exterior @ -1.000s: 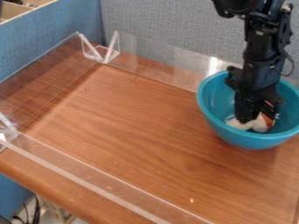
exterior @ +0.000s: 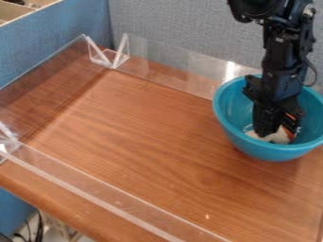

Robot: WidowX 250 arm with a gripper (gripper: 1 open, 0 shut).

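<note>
My black gripper [exterior: 267, 121] reaches down from the top right into a teal bowl [exterior: 233, 132] at the right of the wooden table. Its fingertips are low inside the bowl, over or against a light object with some orange-red on it [exterior: 280, 135], partly hidden behind them. Whether anything is between the fingers is too small and dark to tell.
The wooden table top [exterior: 127, 151] is clear to the left of the bowl. Clear plastic edging with white brackets [exterior: 109, 55] runs along its sides. A grey padded wall [exterior: 177, 28] stands behind, a blue panel at the left.
Very little differs; the gripper and wrist have shifted slightly within the bowl, and the bowl stays in place.
</note>
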